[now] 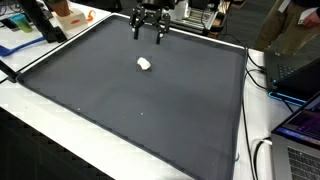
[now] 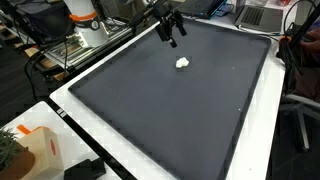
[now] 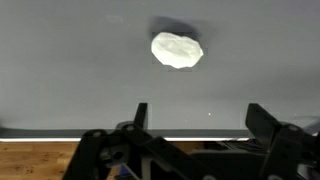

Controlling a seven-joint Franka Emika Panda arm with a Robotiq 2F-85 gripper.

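Observation:
A small white, lumpy object [image 1: 144, 63] lies alone on the dark grey board [image 1: 130, 105]. The wrist view has this white object [image 3: 177, 50] above the middle of the picture, ahead of the fingertips. My gripper [image 1: 148, 33] hangs over the board's far edge side, open and empty. Its black fingers [image 3: 268, 122] stand wide apart at the bottom of the wrist view. Seen from the other side, the gripper [image 2: 176, 36] is close to the white object [image 2: 182, 62] but apart from it. What the object is made of I cannot tell.
Most of the board is bare. A laptop [image 1: 296, 140] and a dark cable [image 1: 254, 150] lie along the right side. Boxes and bottles [image 1: 65, 15] crowd the back left, off the board. A cup [image 2: 12, 155] stands at the back left.

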